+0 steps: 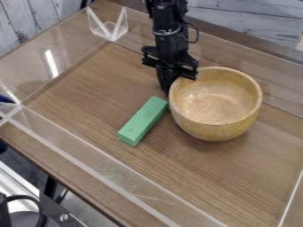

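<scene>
My black arm reaches down from the top centre of the camera view, with the gripper (171, 74) low at the back-left rim of a large tan wooden bowl (215, 105). The fingertips are dark and partly hidden against the rim, so what lies between them is hard to tell. A green rectangular block (143, 120) lies on the wooden table (83, 97), left of the bowl and below the gripper.
A clear plastic V-shaped object (108, 25) stands at the back left. Black cables (27, 202) lie at the lower left. The left middle and the front of the table are clear.
</scene>
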